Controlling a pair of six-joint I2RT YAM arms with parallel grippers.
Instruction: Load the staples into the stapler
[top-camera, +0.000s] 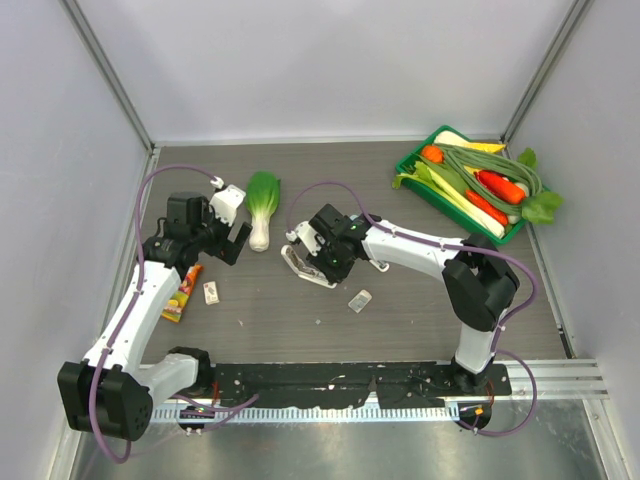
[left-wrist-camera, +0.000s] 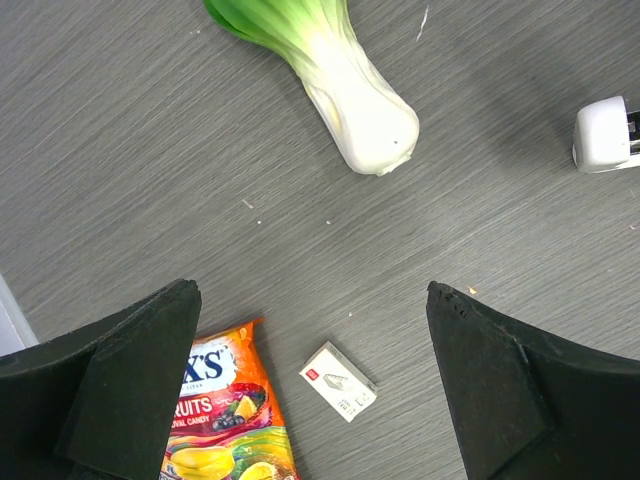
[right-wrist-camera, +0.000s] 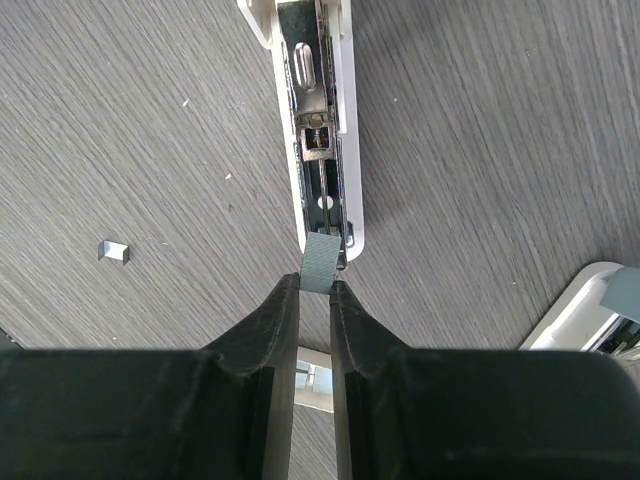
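Note:
An opened white stapler (right-wrist-camera: 345, 130) lies on the table, its metal magazine channel facing up in the right wrist view. My right gripper is shut on a small grey strip of staples (right-wrist-camera: 320, 262), whose far part overlaps the near end of the channel in that view; whether it touches the channel I cannot tell. From above, the right gripper (top-camera: 337, 272) covers part of the stapler (top-camera: 296, 262). My left gripper hangs open with nothing between its fingers, above the table at the left, with the stapler's white end (left-wrist-camera: 602, 135) at its view's right edge.
A small staple box (left-wrist-camera: 340, 381) and a candy bag (left-wrist-camera: 232, 410) lie below the left gripper, a bok choy (top-camera: 261, 210) behind. Another box (top-camera: 360, 300) lies near the stapler. A stray staple piece (right-wrist-camera: 114, 251) sits on the table. A green vegetable basket (top-camera: 405, 161) stands at back right.

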